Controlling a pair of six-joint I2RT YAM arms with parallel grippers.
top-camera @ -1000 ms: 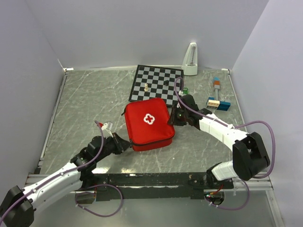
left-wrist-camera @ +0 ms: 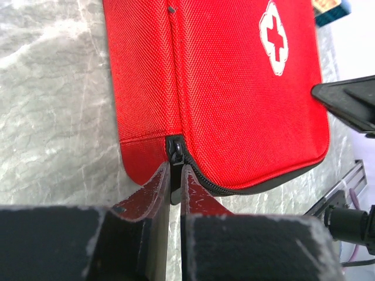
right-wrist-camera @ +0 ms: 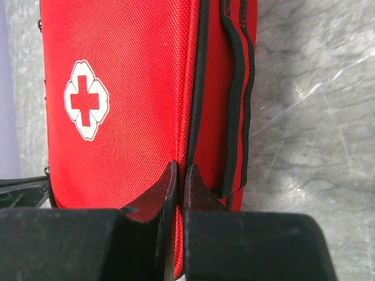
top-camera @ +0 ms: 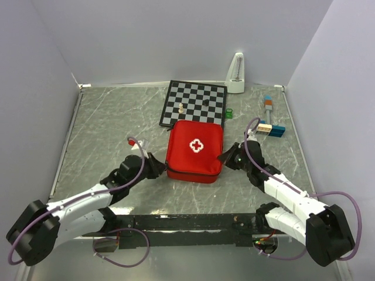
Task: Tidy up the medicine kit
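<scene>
The red medicine kit (top-camera: 195,155), marked with a white cross badge (right-wrist-camera: 86,99), lies closed in the middle of the table. At its near left corner, my left gripper is shut on the black zipper pull (left-wrist-camera: 176,150). On the opposite side, my right gripper is shut on the kit's lid edge, where the black zipper band (right-wrist-camera: 198,88) runs. A black carrying handle (right-wrist-camera: 234,117) hangs along the kit's side wall, just right of the right fingers. What the kit holds is hidden.
Behind the kit lies a chessboard (top-camera: 206,93) with a few small pieces, and a white metronome (top-camera: 235,73) stands at the back. A green item (top-camera: 229,113) and blue-and-orange blocks (top-camera: 275,130) sit to the right. The left of the table is clear.
The kit has slid to the right and turned straighter. Both grippers have travelled right with it, the right one also nearer the front, each still at its edge of the kit.
</scene>
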